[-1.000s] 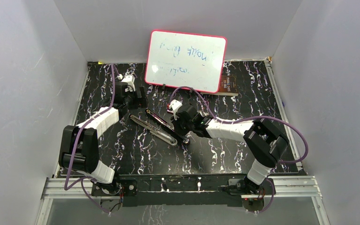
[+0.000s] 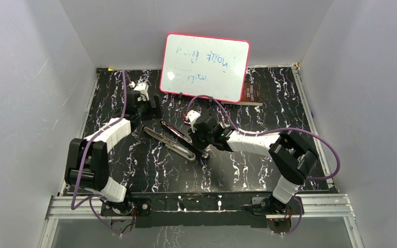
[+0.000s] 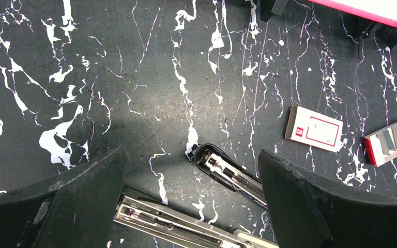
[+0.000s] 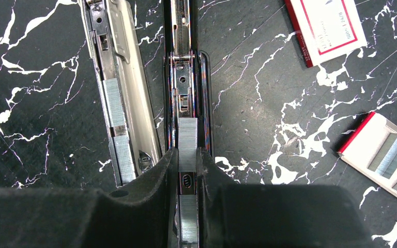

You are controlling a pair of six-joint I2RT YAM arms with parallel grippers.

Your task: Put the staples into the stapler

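Note:
The black stapler (image 4: 206, 103) lies opened out, its staple channel facing up. My right gripper is over that channel, shut on a grey staple strip (image 4: 187, 135) that lines up with it. Nearer the wrist, a second strip (image 4: 188, 219) sits in the same channel. The strip's underside is hidden, so I cannot tell if it rests fully down. Beside it the beige stapler (image 4: 132, 88) also lies open, with two strips (image 4: 112, 103) in its channel. My left gripper stands open and empty, off to the left of both staplers.
A closed white-and-red staple box (image 4: 331, 23) and an opened box (image 4: 369, 132) holding several strips lie to the staplers' right. The whiteboard (image 2: 207, 64) stands at the back with a book (image 2: 251, 93) by it. The front right table is clear.

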